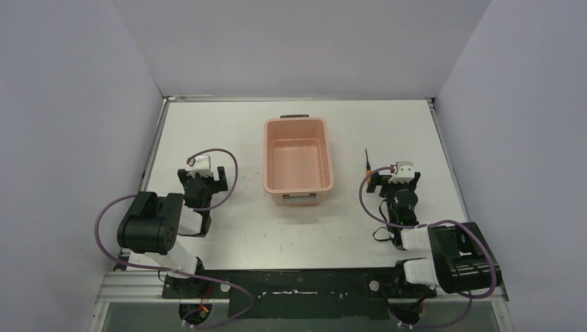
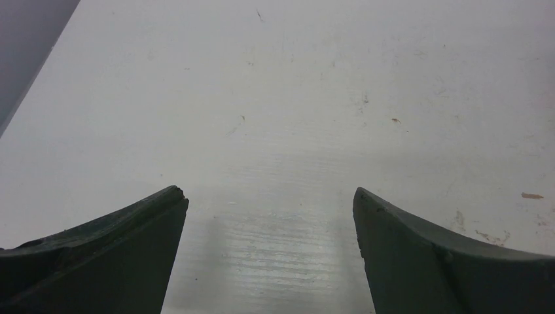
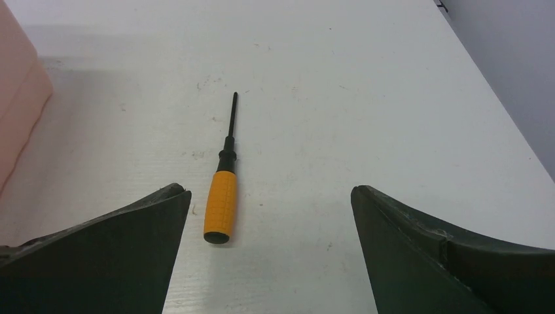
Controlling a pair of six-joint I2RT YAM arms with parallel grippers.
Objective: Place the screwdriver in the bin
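Note:
An orange-handled screwdriver point(image 3: 221, 203) with a black shaft lies on the table, its tip pointing away from my right gripper. That gripper is open, and the handle shows between its fingers, nearer the left one, untouched. From the top view the screwdriver point(image 1: 367, 160) is right of the bin, its handle end partly covered by the right gripper point(image 1: 393, 183). The pink bin point(image 1: 298, 189) stands empty at the table's middle. My left gripper is open over bare table, on the bin's left side.
Part of the bin's wall point(image 3: 19, 98) shows at the left edge of the right wrist view. Purple cables point(image 1: 235, 166) loop around both arms. Grey walls point(image 1: 484, 138) bound the white table, which is clear behind and in front of the bin.

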